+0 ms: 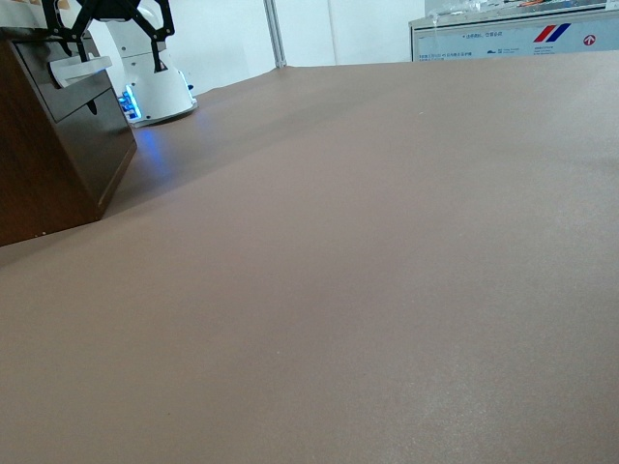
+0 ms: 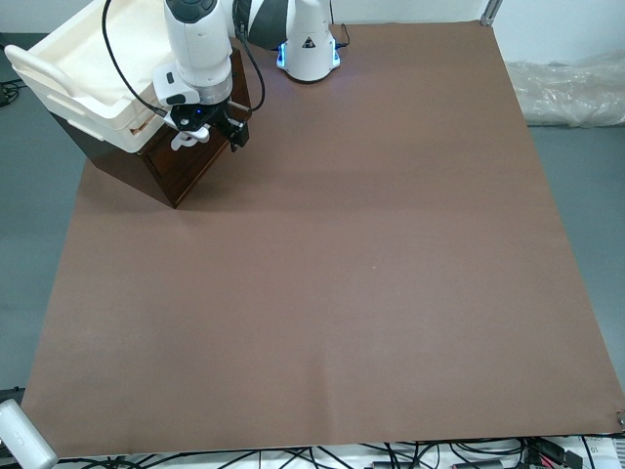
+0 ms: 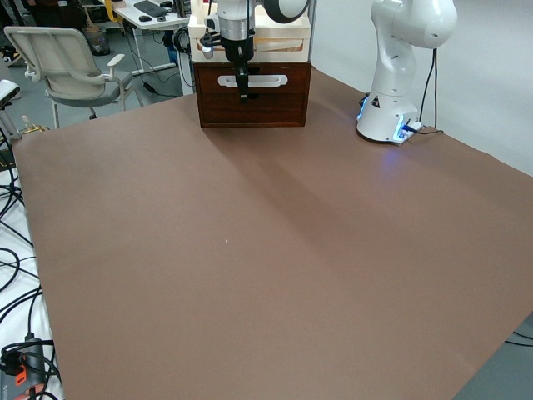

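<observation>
My black gripper (image 1: 108, 53) is at the front of a dark wooden drawer box (image 1: 39, 164), beside the box's white handle (image 3: 266, 81). In the top view its fingers straddle the white bar with space between their tips, so it looks open; in the right view it hangs in front of the handle. On top of the box is a cream plastic bin (image 2: 107, 68), partly hidden by my arm.
The brown table (image 2: 361, 274) is bare and clear across its middle and front. My white arm base (image 3: 387, 117) stands beside the box at the back. Cables (image 2: 469, 449) run along the table's near edge.
</observation>
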